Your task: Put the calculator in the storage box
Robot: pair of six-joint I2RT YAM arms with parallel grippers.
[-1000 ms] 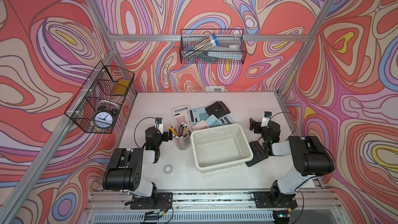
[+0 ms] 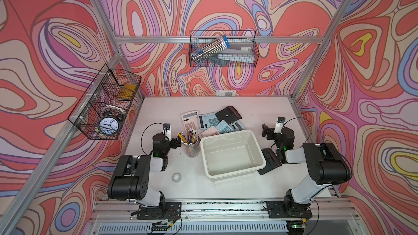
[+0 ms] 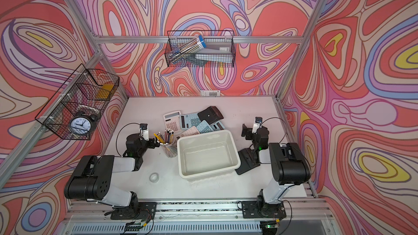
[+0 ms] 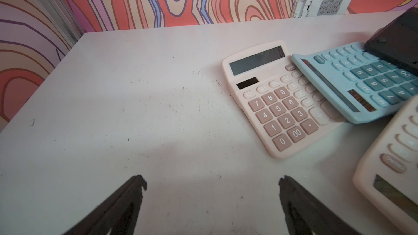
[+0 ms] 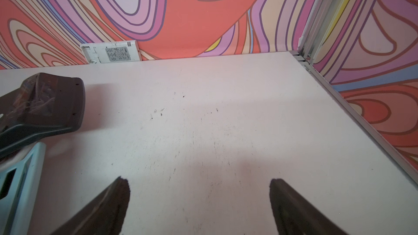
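An empty cream storage box [image 2: 232, 154] lies at the front middle of the white table. Behind it is a pile of calculators: pink [image 4: 278, 108], light blue [image 4: 361, 78], another pink one [image 4: 389, 165] and a black one [image 2: 227, 114]. A black calculator [image 2: 270, 161] lies right of the box, partly under my right arm. My left gripper is open over bare table, left of the pink calculators. My right gripper is open, right of the pile, with nothing between its fingers.
A pen holder [image 2: 191, 148] stands at the box's left, near my left gripper. A roll of tape [image 2: 176, 177] lies at the front left. Wire baskets [image 2: 224, 61] hang on the back and left rails. The back corners of the table are clear.
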